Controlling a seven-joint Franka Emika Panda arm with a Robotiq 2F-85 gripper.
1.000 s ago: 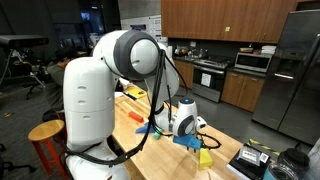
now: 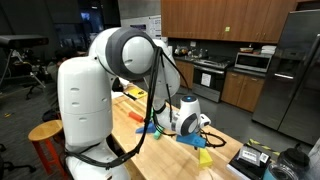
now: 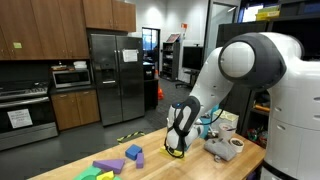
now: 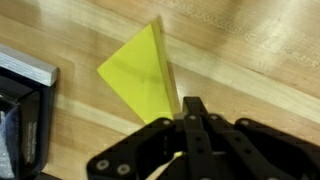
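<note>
A yellow triangular block (image 4: 138, 76) lies on the wooden table in the wrist view, its thicker side facing right. My gripper is at the bottom of that view, its dark fingertips together beside the block's lower right corner. Nothing shows between them, and whether they touch the block cannot be told. In exterior view 1 the block (image 2: 205, 157) shows just under the arm's wrist. From the other side, the block (image 3: 175, 154) is partly hidden by the gripper.
A dark container (image 4: 40, 120) with a pale edge stands left of the block. Blue (image 3: 131, 135), purple (image 3: 132, 151) and green (image 3: 88, 173) blocks lie elsewhere on the table. Black cylindrical objects (image 2: 292, 162) stand at its right end. Bare wood lies right of the yellow block.
Compared with one second ago, the arm's large white links have shifted slightly left in exterior view 1. Over the last second little differs. The yellow block appears in the same place.
</note>
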